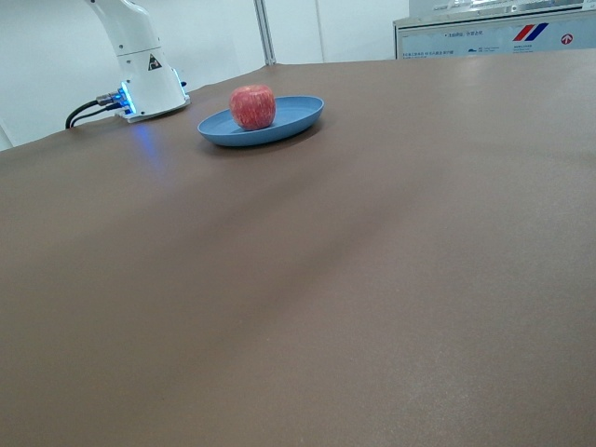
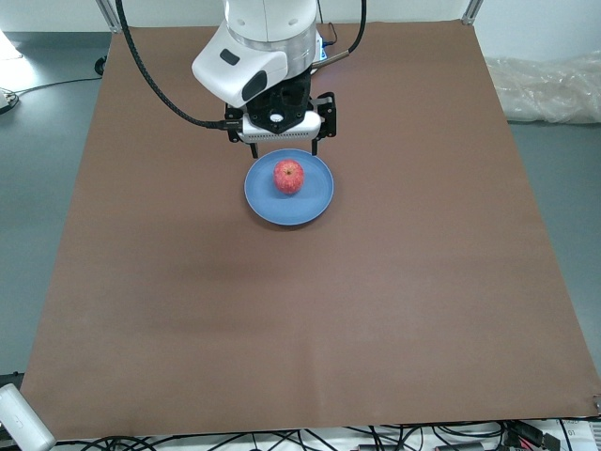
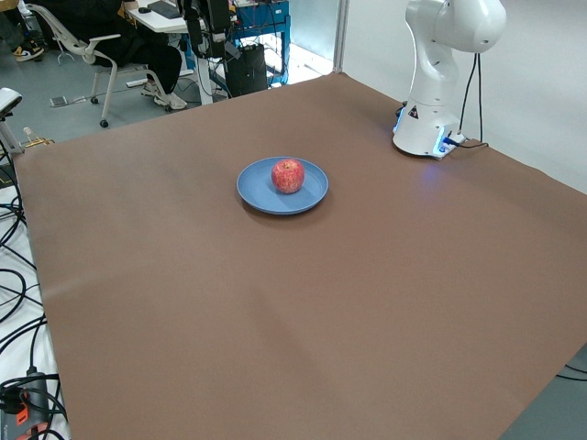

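Observation:
A red apple [image 2: 288, 176] rests on a blue plate [image 2: 288, 209] on the brown table; both show in the top view as apple [image 1: 252, 107] on plate [image 1: 296, 115], and in the right view as apple [image 3: 287, 176] on plate [image 3: 257, 191]. In the left view my gripper [image 2: 284, 150] is above and just behind the plate, its two dark fingers standing apart with nothing seen between them. The gripper is out of frame in the top and right views.
The brown tabletop [image 2: 310, 319] is otherwise clear. Cables lie beyond its near edge in the left view, and a person sits at a desk beyond the table in the right view.

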